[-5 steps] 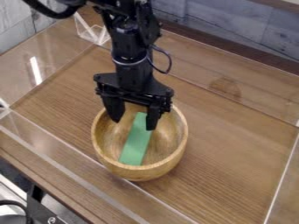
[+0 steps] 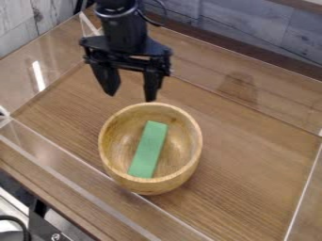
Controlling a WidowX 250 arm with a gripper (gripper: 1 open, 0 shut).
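A round wooden bowl (image 2: pixel 184 144) sits on the table's lower middle. In it lies a green oblong object (image 2: pixel 147 148), tilted slightly along its length. My black gripper (image 2: pixel 122 85) is up above and behind the bowl, its two fingers spread wide and open, with nothing seen between them.
Bare wooden table (image 2: pixel 239 188) surrounds the bowl, with free room to the right and left. Pale edges border the table at the top and sides. A black cable shows at the bottom left corner.
My gripper has moved up and back, away from over the bowl. The green object remains in the bowl.
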